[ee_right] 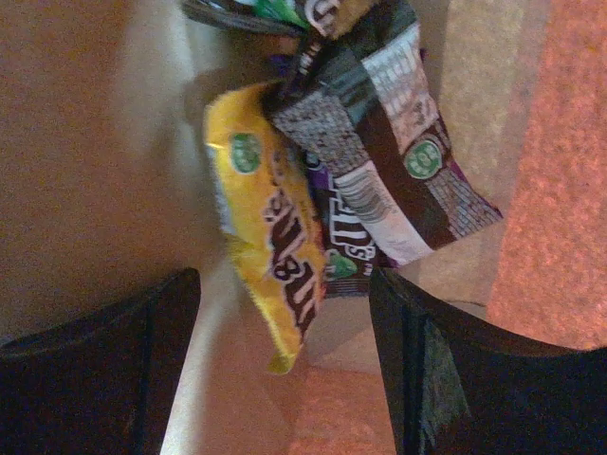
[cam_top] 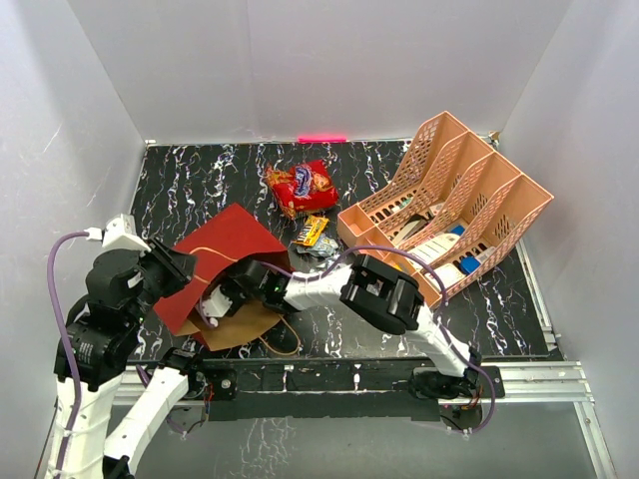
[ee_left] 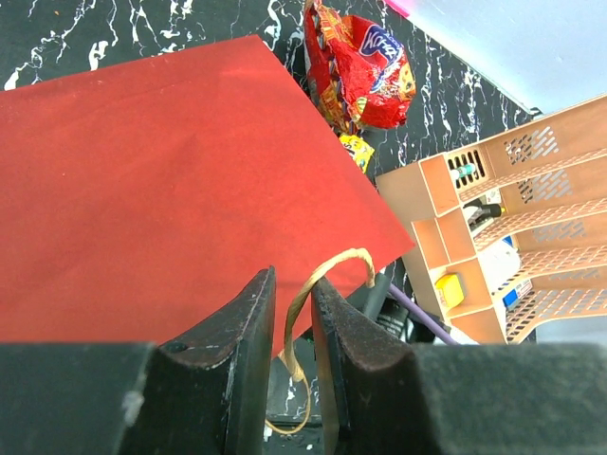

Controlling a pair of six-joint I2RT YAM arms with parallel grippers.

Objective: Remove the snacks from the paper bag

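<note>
The red paper bag [cam_top: 235,237] lies on its side at the left of the table, its brown mouth facing the front right. My left gripper is over the bag, its fingers somewhat apart, with the bag's cord handle [ee_left: 302,301] running through the gap. In the top view the right gripper [cam_top: 217,302] reaches into the mouth. The right wrist view shows this gripper open inside the bag. Ahead of its fingers lie a yellow M&M's packet [ee_right: 270,223] and a brown packet [ee_right: 384,142], with a purple packet [ee_right: 346,223] partly beneath.
A red snack bag [cam_top: 302,188] lies behind the paper bag. A small yellow M&M's packet [cam_top: 312,231] and a silvery packet [cam_top: 321,247] rest nearby. An orange compartment basket [cam_top: 449,205] fills the right. The back-left tabletop is otherwise clear.
</note>
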